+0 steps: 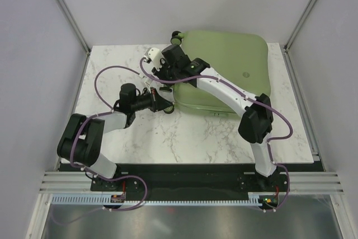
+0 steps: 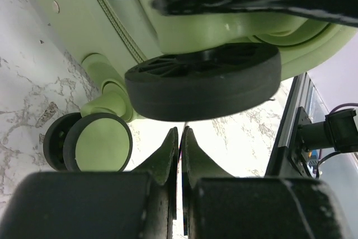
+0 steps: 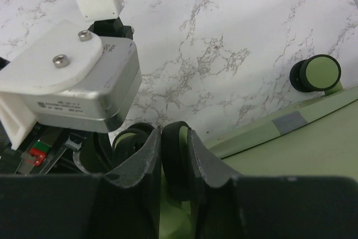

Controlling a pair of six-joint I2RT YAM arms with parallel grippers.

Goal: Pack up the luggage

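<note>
The green suitcase lies at the back right of the marble table, with black wheels on its near-left side. My right gripper is at its left edge, fingertips on either side of a black-rimmed wheel; whether it grips is unclear. My left gripper is shut, nothing visible between its fingertips, just below a black wheel and right of a green-capped wheel. The suitcase's contents are not visible.
Another wheel sticks out at the suitcase's back-left corner. The table is bare at the left and along the front.
</note>
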